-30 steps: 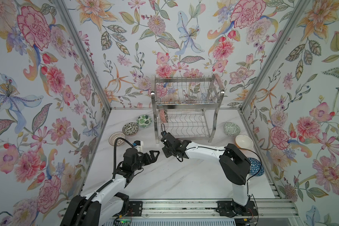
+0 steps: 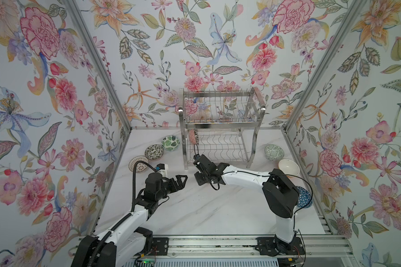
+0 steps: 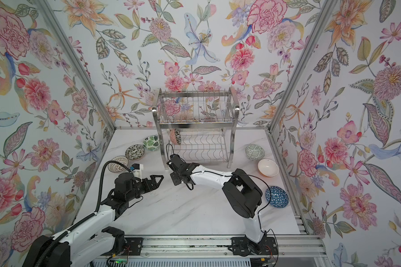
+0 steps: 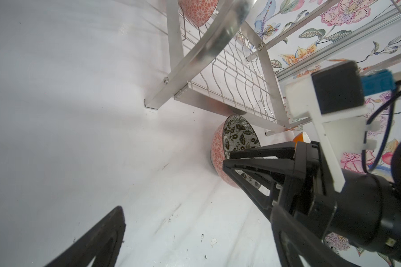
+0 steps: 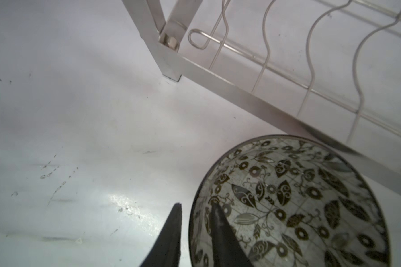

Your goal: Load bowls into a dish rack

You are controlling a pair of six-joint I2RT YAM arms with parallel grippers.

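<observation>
A pink bowl with a dark leafy inside (image 4: 239, 133) is tipped on its side just in front of the rack's lower front bar. In the right wrist view its patterned inside (image 5: 271, 200) faces me. My right gripper is part open, its fingers on either side of the rim with gaps showing. Whether the bowl touches the table, I cannot tell. In the top views the gripper hides it. My left gripper stands open and empty over bare table. The metal dish rack (image 2: 219, 126) has another pink bowl (image 2: 193, 136) on its lower left.
At the back left are a beige bowl (image 2: 138, 163), a black-patterned bowl (image 2: 154, 151) and a green bowl (image 2: 169, 142). To the right stand a pale green bowl (image 3: 254, 152), a white bowl (image 3: 268, 167) and a blue bowl (image 3: 277, 196). The front middle is clear.
My right gripper has shifted slightly to the right over the last second. The left arm has barely moved, and the bowls in the top left view look unmoved.
</observation>
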